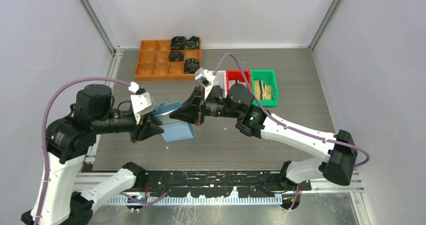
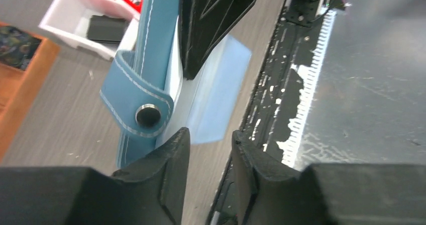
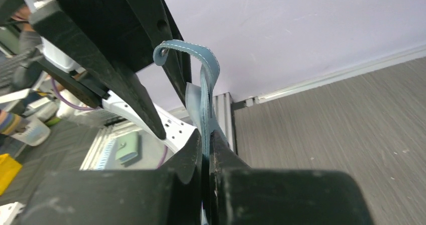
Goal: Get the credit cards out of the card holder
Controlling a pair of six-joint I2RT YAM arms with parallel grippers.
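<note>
A light-blue card holder (image 1: 179, 130) hangs above the table between my grippers, its leaves spread apart. In the left wrist view the snap strap (image 2: 138, 97) with its dark button faces the camera, and pale translucent sleeves (image 2: 203, 97) show inside. My right gripper is shut on the holder, which runs edge-on between its fingers. The left gripper is part open at the holder's other end, its fingertips close to the leaves; nothing is clearly clamped between them. Whether any cards sit inside the sleeves cannot be made out.
A green bin (image 1: 275, 90) and a red bin (image 1: 236, 75) hold cards. Beside them a white bin (image 2: 65, 21) contains a black flat item. An orange divided tray (image 1: 150, 78) with dark items stands at the back left. The table's right and front are clear.
</note>
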